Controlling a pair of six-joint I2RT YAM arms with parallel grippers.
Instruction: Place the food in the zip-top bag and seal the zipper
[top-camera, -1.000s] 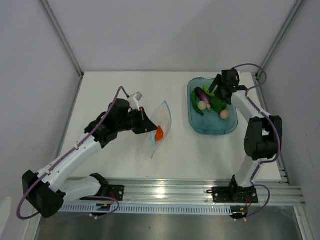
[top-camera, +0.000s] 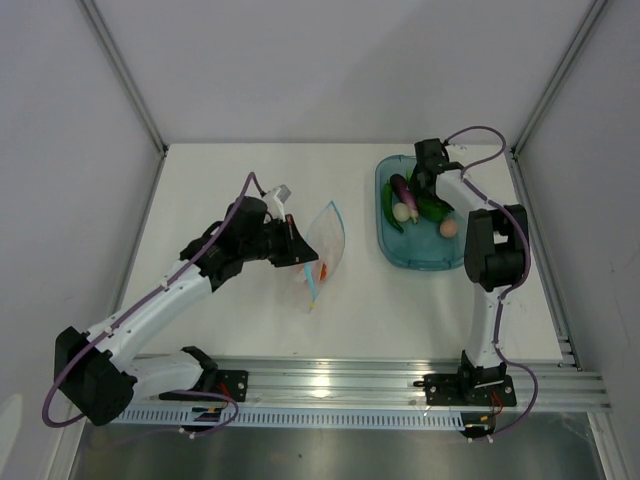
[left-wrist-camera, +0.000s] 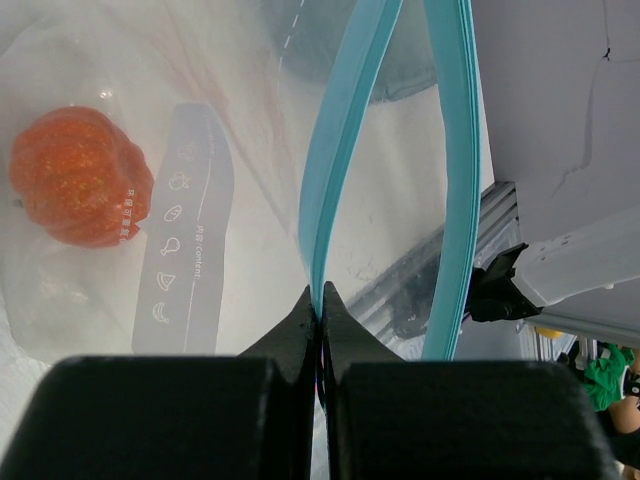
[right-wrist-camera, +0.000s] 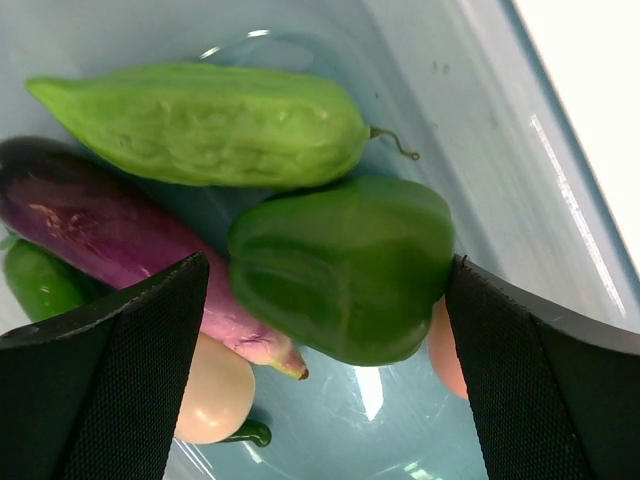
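My left gripper is shut on the cyan zipper edge (left-wrist-camera: 336, 130) of the clear bag (top-camera: 325, 240), which stands upright at the table's middle. An orange pumpkin (left-wrist-camera: 80, 175) shows through the bag. My right gripper (top-camera: 428, 175) is open above the blue tray (top-camera: 420, 255); in the right wrist view a green bell pepper (right-wrist-camera: 340, 265) lies between its fingers, with a long light-green bitter melon (right-wrist-camera: 200, 125), a purple eggplant (right-wrist-camera: 110, 230) and an onion (right-wrist-camera: 215, 390) around it.
A pinkish round item (top-camera: 449, 227) and a dark green long pepper (top-camera: 389, 208) also lie in the tray. The table left of the bag and in front of the tray is clear.
My right gripper has moved left over the tray. The left gripper and bag have shifted slightly to the right.
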